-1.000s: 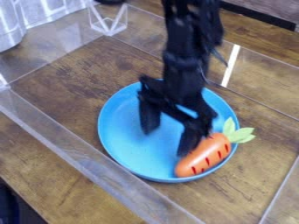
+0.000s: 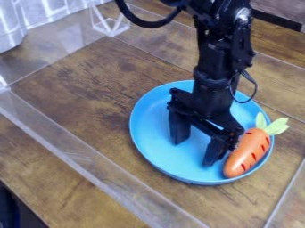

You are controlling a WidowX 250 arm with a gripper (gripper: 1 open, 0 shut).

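My black gripper (image 2: 205, 125) is lowered into a blue plate (image 2: 155, 142) right of centre, its two dark fingers spread over the plate's middle. An orange toy carrot (image 2: 247, 153) with pale green leaves lies at the plate's right side, just right of the right finger. I see nothing held between the fingers, though the dark parts overlap and are hard to make out.
Wooden table (image 2: 84, 89) with clear room to the left. Transparent strips run along the lower left and upper left. A small white wire object (image 2: 110, 22) and white fabric (image 2: 18, 22) sit at the back left.
The arm and gripper look sharper and slightly lower in view than before. The plate and carrot have shifted right compared with one second ago.
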